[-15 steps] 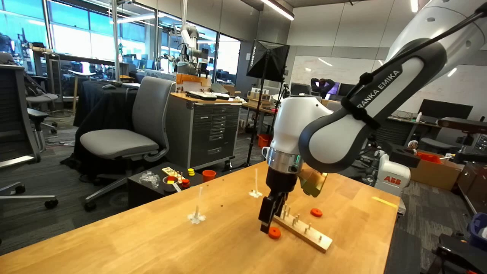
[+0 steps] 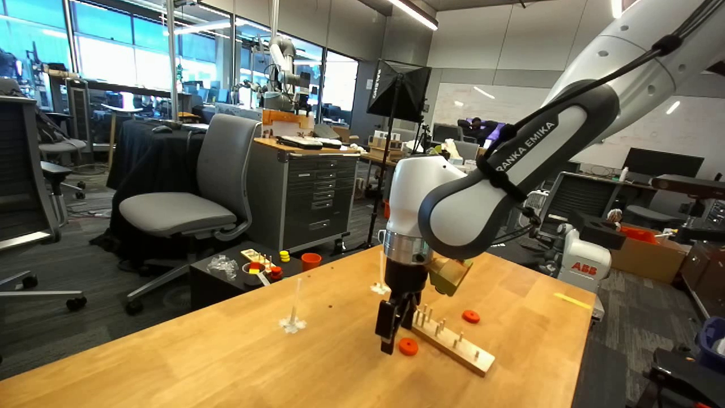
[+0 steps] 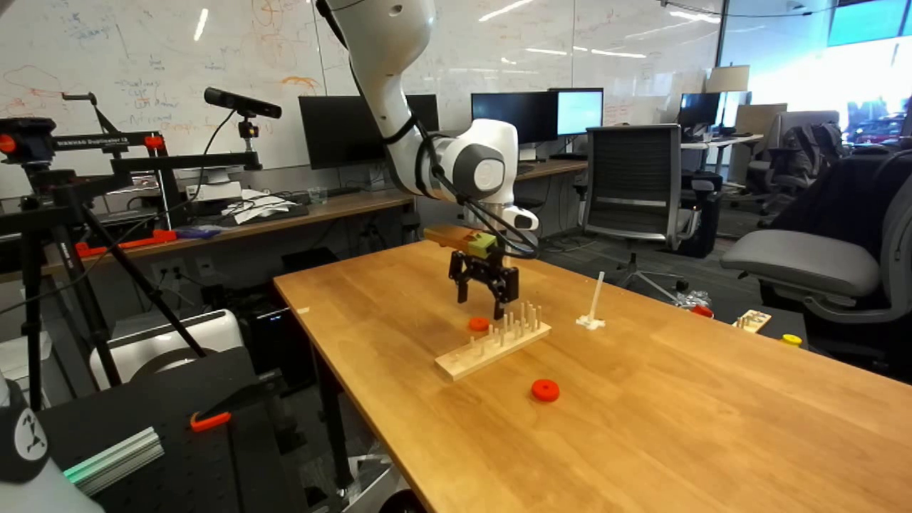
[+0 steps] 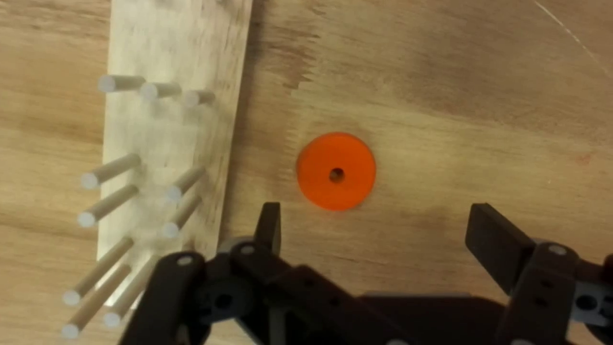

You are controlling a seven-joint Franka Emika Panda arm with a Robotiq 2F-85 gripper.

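My gripper stands open above the table, with nothing between its fingers. In the wrist view, an orange-red disc (image 4: 317, 183) with a small centre hole lies flat on the wood, ahead of the fingertips and between their lines. This disc (image 2: 408, 347) appears just beside and below the gripper (image 2: 397, 338) in exterior view 1. The wooden peg board (image 4: 166, 34) runs along the left of the wrist view, its taller pegs nearest the left finger. A second red disc (image 2: 470, 316) rests across the board (image 2: 469, 355) from the gripper; exterior view 2 shows it (image 3: 545, 390) in front.
An upright white rod (image 2: 294, 309) on a pale base stands on the table, with a similar rod (image 2: 381, 268) farther back. A side table beyond the edge carries an orange cup (image 2: 311, 261) and small parts. Much of the tabletop (image 2: 204, 347) is bare.
In exterior view 1 the arm has shifted left and slightly down, carrying the open gripper with it. Both discs and the board are where they were.
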